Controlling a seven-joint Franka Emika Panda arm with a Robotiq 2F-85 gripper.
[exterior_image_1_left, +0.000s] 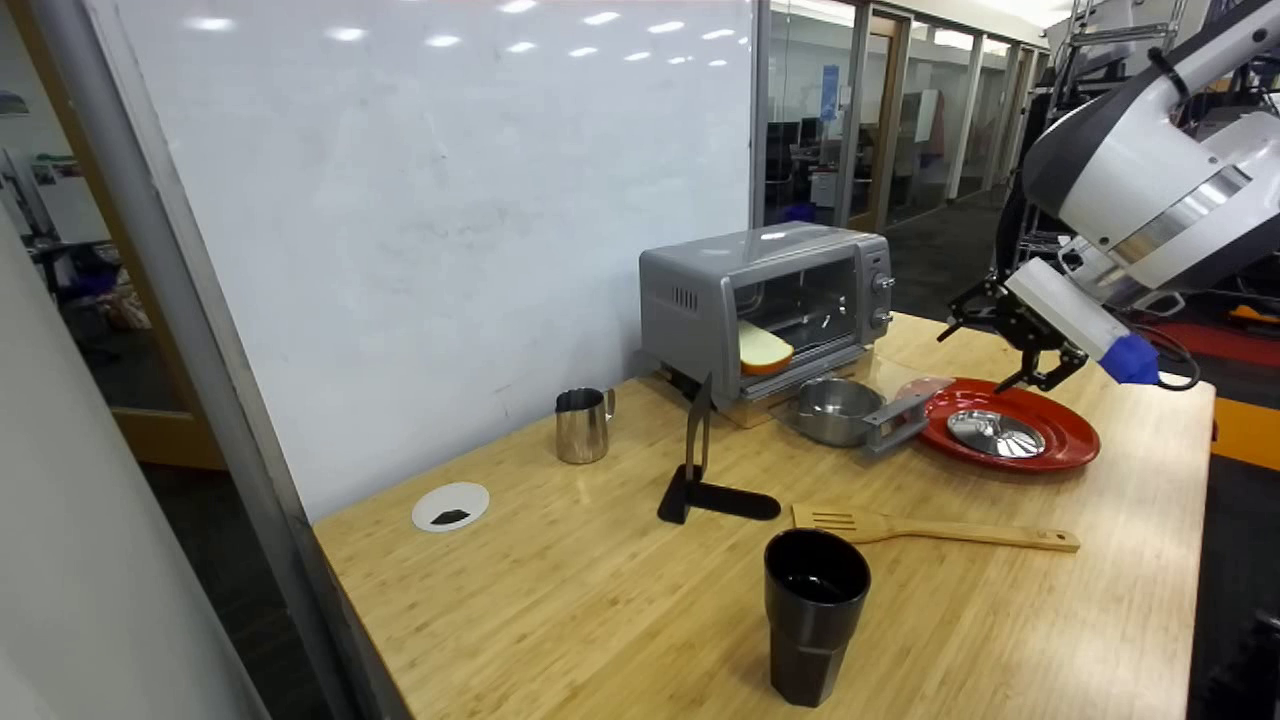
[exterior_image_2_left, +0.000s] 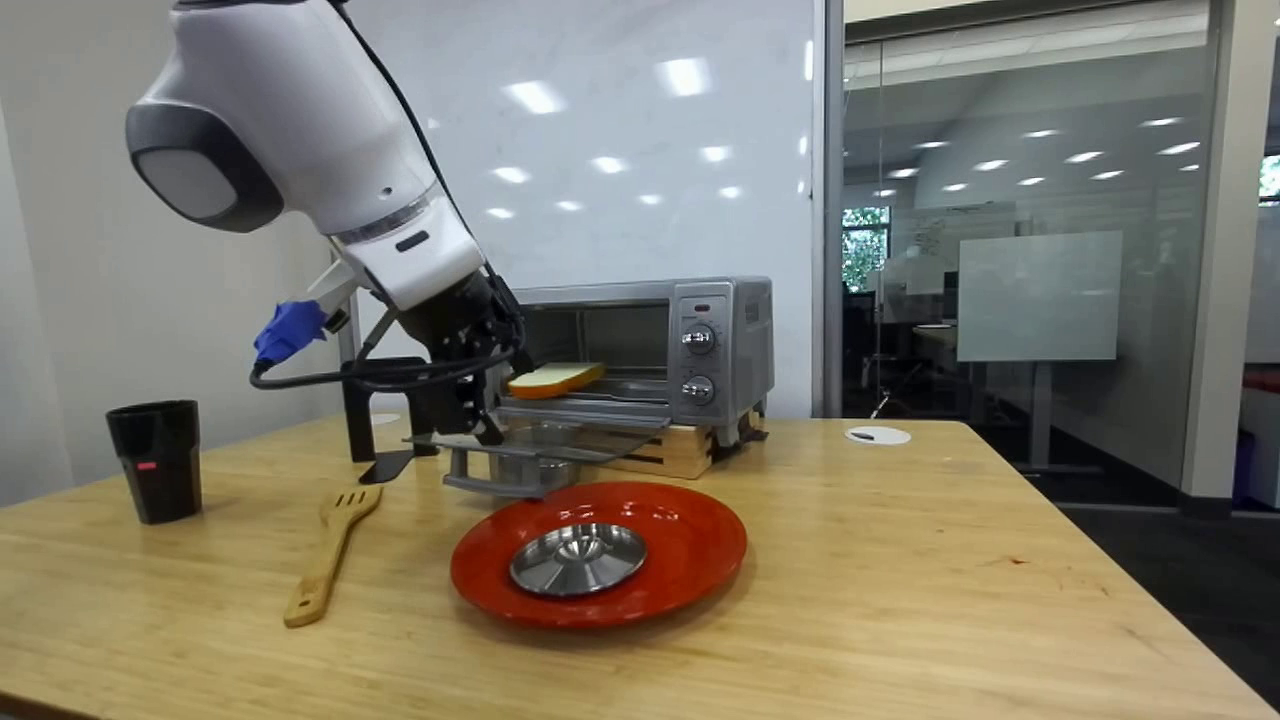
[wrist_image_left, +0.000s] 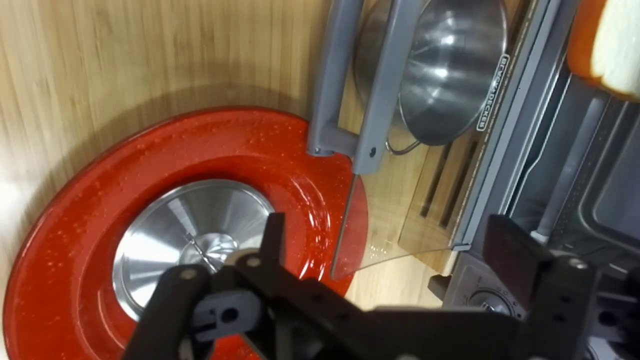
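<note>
My gripper hangs over the far part of the table, its fingers wide apart and nothing between them. Under it lies a red plate with a shiny metal lid resting in it. The grey toaster oven has its glass door down. In the wrist view the door's handle runs above the plate's edge, and a corner of the glass shows in the gap between my fingers. A bread slice with an orange-brown crust sits inside the oven. Beneath the lowered door stands a metal pot, partly covered.
A wooden spatula lies in front of the plate, with a black cup nearer exterior view 1. A black stand and a metal pitcher are left of the oven. In exterior view 2, the table right of the plate is clear.
</note>
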